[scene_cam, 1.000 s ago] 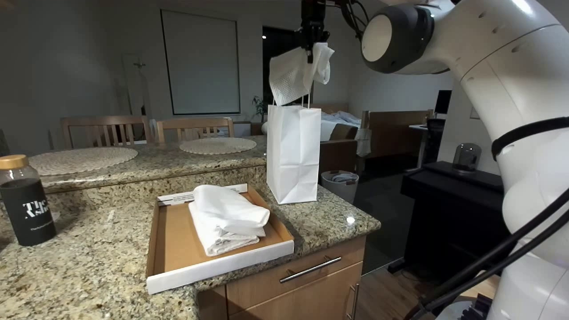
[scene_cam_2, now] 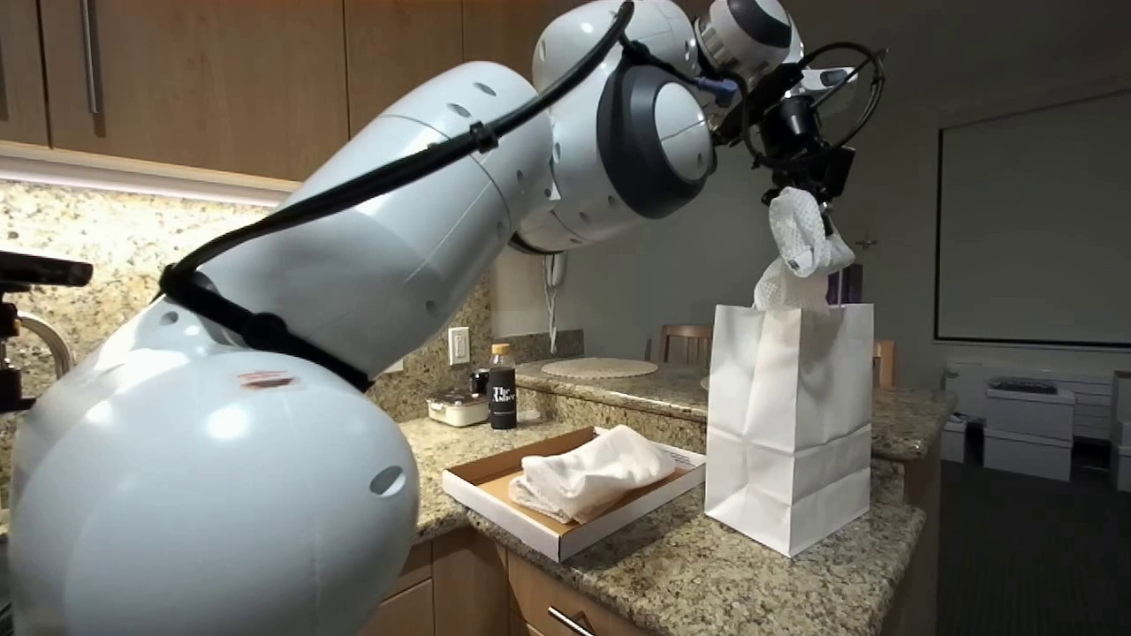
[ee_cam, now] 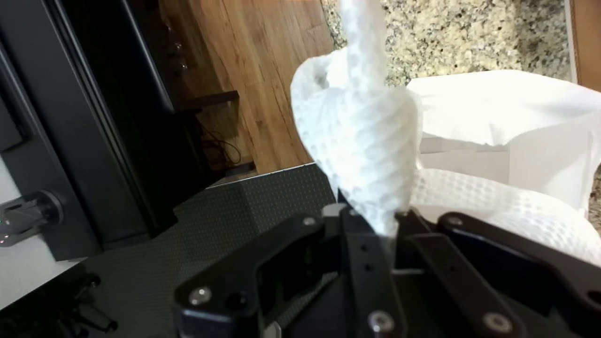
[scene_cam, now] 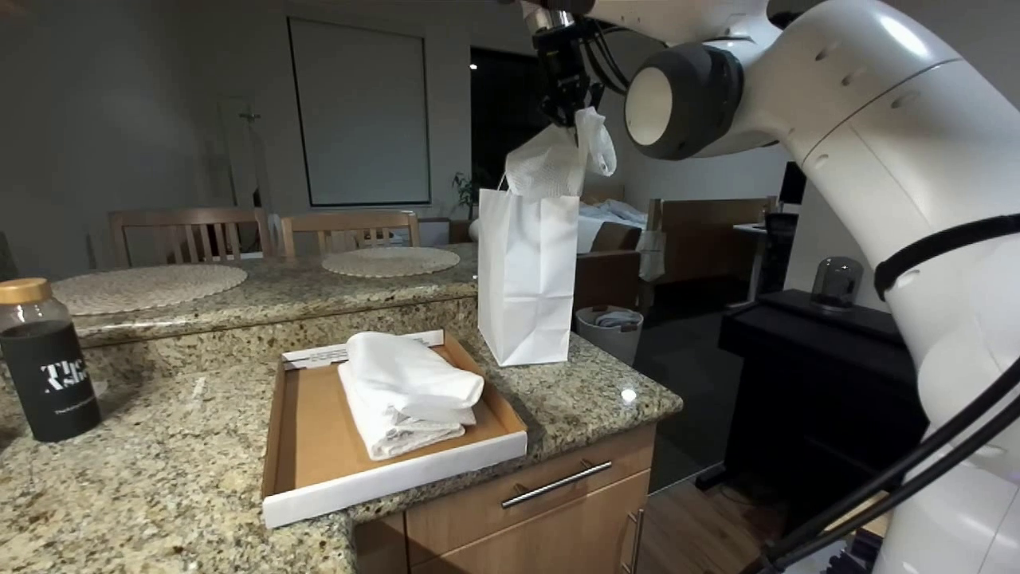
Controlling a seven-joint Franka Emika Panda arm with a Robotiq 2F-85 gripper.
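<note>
A white paper bag (scene_cam: 527,277) stands upright near the corner of the granite counter. Above its opening, my gripper (scene_cam: 570,119) is shut on a white textured cloth (scene_cam: 545,163). The cloth's lower part dips past the bag's top edge, while a folded-over end sticks out on the other side of the fingers. In the wrist view the cloth (ee_cam: 372,141) rises from between the fingertips, and more of it trails across the bag's mouth (ee_cam: 507,112). More folded white cloths (scene_cam: 406,392) lie in a shallow cardboard tray (scene_cam: 311,421). How deep the held cloth reaches is hidden.
A dark bottle (scene_cam: 49,368) with a wooden lid stands at the left of the counter. Behind runs a raised ledge with round woven placemats (scene_cam: 390,261). Past the bag the counter ends, and a dark piano-like cabinet (scene_cam: 813,383) stands beyond the edge.
My gripper has come down and slightly right with the cloth. The cloth's hanging part, earlier above the bag's rim, now dips behind it. Bag and tray stay in place.
</note>
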